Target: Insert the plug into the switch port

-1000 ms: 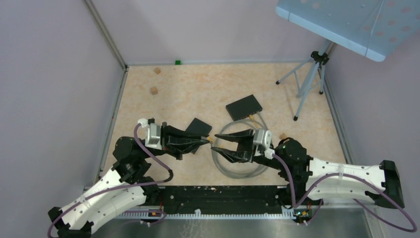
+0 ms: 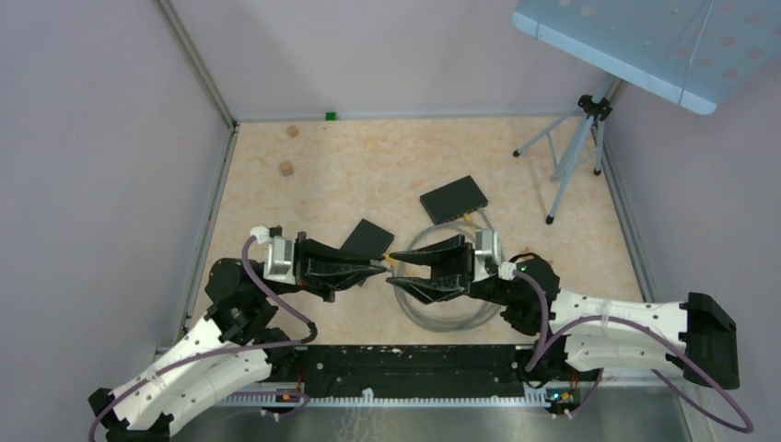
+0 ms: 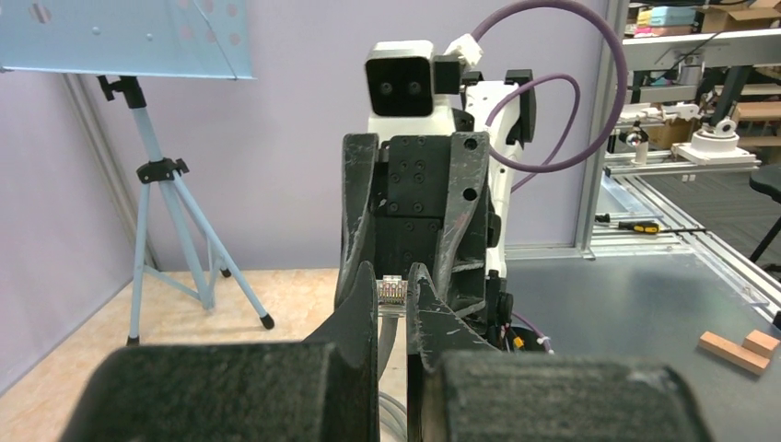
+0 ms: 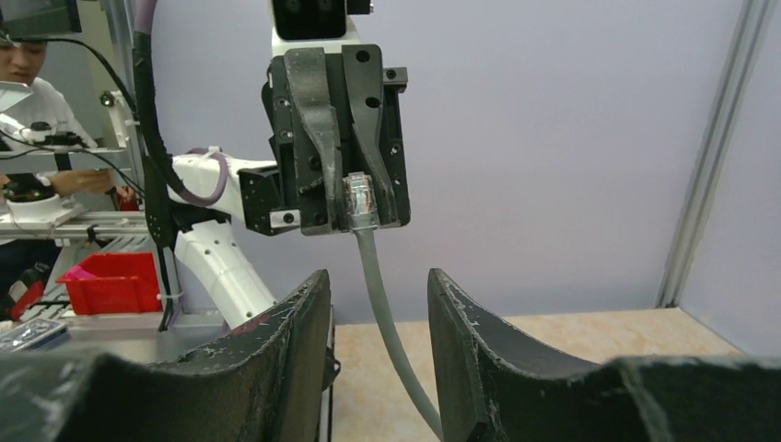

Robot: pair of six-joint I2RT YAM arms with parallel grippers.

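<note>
My left gripper (image 2: 381, 268) is shut on a clear RJ45 plug (image 3: 391, 291), with its grey cable (image 4: 389, 331) hanging down. My right gripper (image 2: 402, 268) stands open right in front of it, fingers facing the plug with nothing between them; in the right wrist view the plug sits above and between the open fingertips. Two dark boxes lie on the table: one (image 2: 367, 236) behind the grippers, partly hidden, the other (image 2: 451, 196) further back right with cables at its edge. I cannot tell which holds the port.
A coil of grey cable (image 2: 433, 321) lies under the grippers. A light-blue stand (image 2: 576, 147) is at the back right, small wooden blocks (image 2: 286, 168) at the back left. The back middle of the table is clear.
My right gripper has moved a little toward the front and left, closer to the plug. My left gripper has shifted slightly left and toward the front, still holding the plug.
</note>
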